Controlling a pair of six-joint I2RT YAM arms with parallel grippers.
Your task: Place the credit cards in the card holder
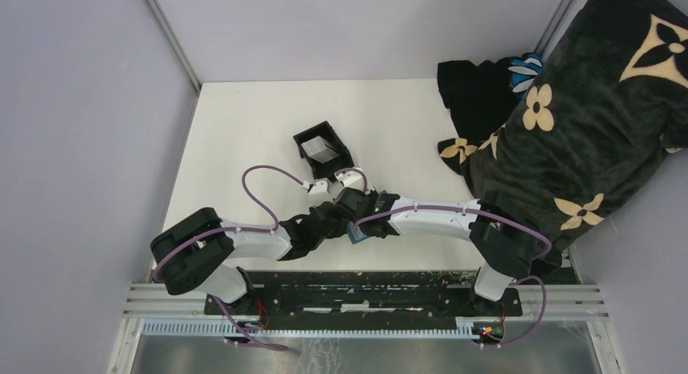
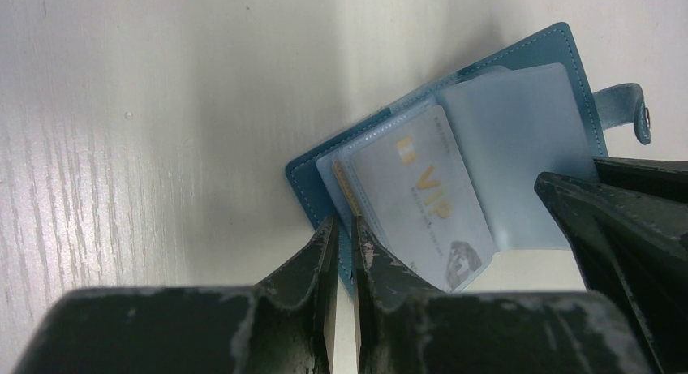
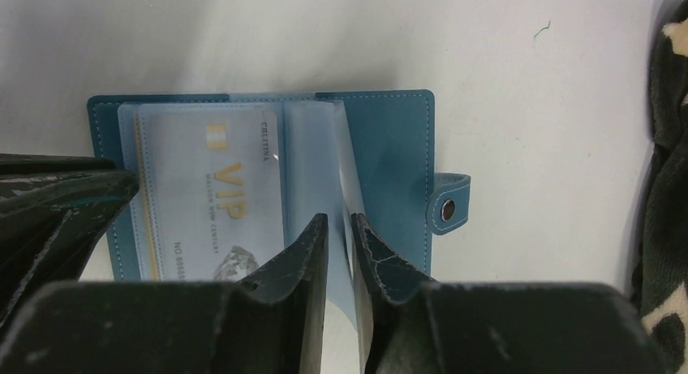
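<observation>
The blue card holder [image 3: 397, 147] lies spread on the table, a VIP card [image 3: 219, 179] showing through one clear sleeve. Another clear sleeve [image 3: 316, 171] is lifted and bent upward, running into the narrow gap of my right gripper. Whether those fingers pinch it is unclear. At the holder's opposite side, my left gripper has its tips close together over the blue edge, a strip of the cover visible between them; its grip cannot be judged. White cards [image 1: 320, 149] sit in the black box [image 1: 345, 161] above both arms in the top view.
A dark flower-patterned cloth [image 1: 535, 163] covers the right side of the table. White table [image 1: 243, 131] is bare at the upper left. The two gripper ends are very close together over the holder.
</observation>
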